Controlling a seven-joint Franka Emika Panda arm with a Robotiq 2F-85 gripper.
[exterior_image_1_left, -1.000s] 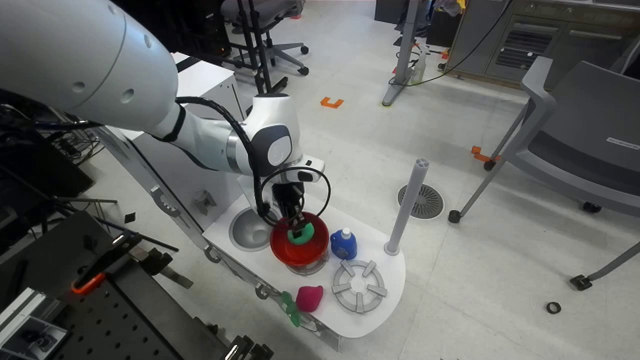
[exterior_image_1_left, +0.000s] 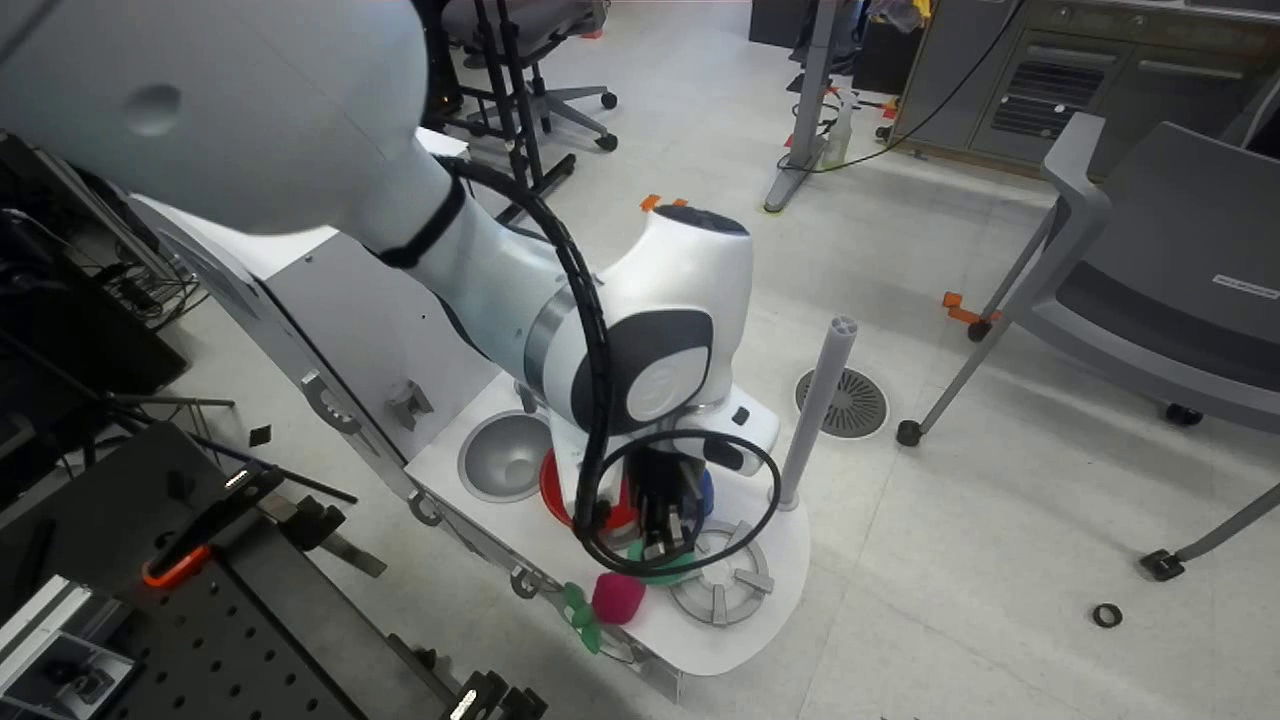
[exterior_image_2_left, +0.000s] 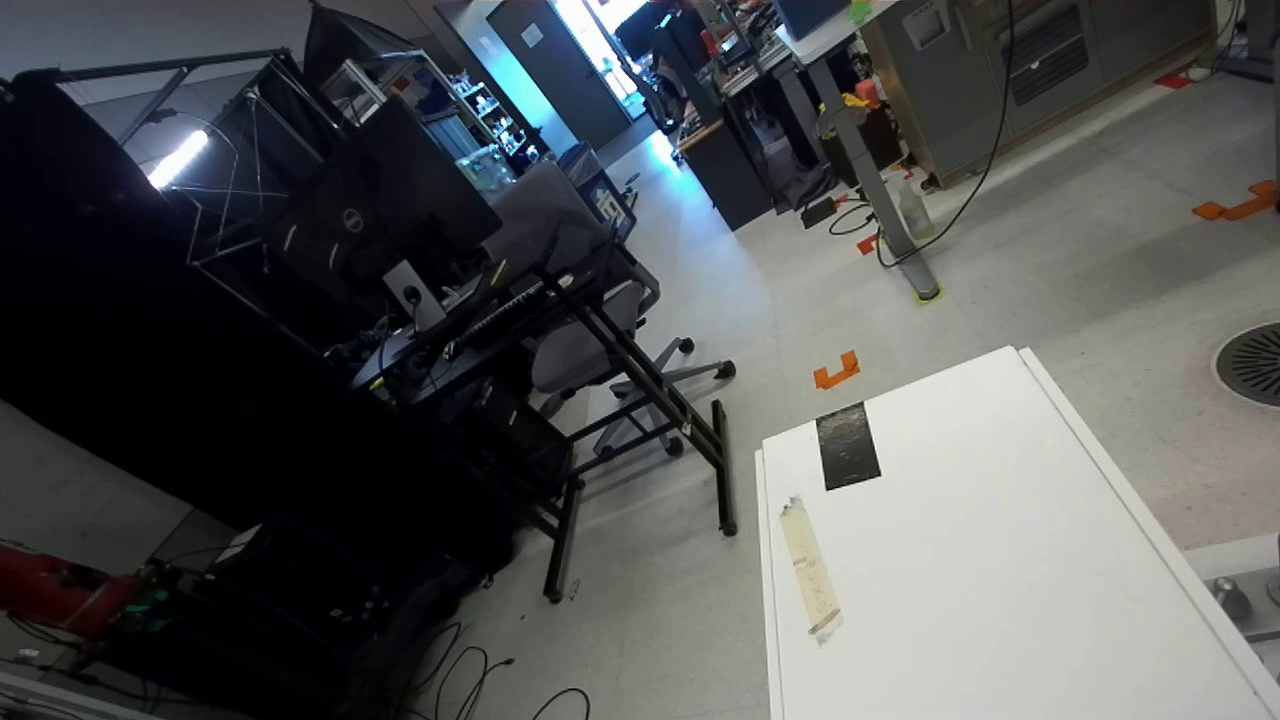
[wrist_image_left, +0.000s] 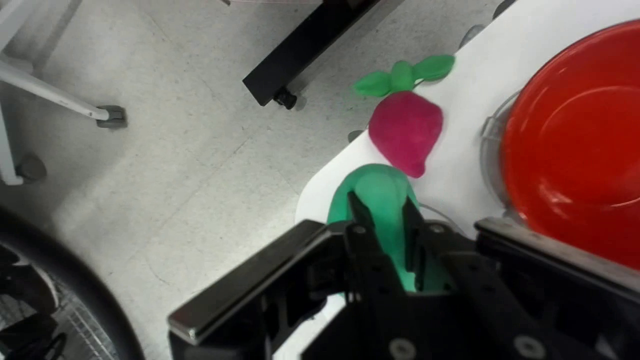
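Note:
Between the fingers of my gripper is a rounded green object (wrist_image_left: 376, 180), with the fingers shut on it in the wrist view. In exterior view 1 this green piece shows only partly, at the left of the burner, below the dark gripper body. A red bowl (wrist_image_left: 576, 150) stands to the right in the wrist view, and nothing green shows in its visible part. Close beyond the held object lies a magenta plush beet (wrist_image_left: 406, 129) with green leaves (wrist_image_left: 400, 78), at the counter's edge.
The white counter (exterior_image_1_left: 768, 624) carries a grey burner ring (exterior_image_1_left: 720, 600) and a round sink (exterior_image_1_left: 501, 456). A blue bottle (exterior_image_1_left: 705, 492) is mostly hidden behind the gripper. A grey post (exterior_image_1_left: 822, 402) rises at the counter's far right edge.
The arm has moved right and toward the camera, from over the red bowl to beside the burner. The green object has come out of the bowl with the gripper. The beet stays put.

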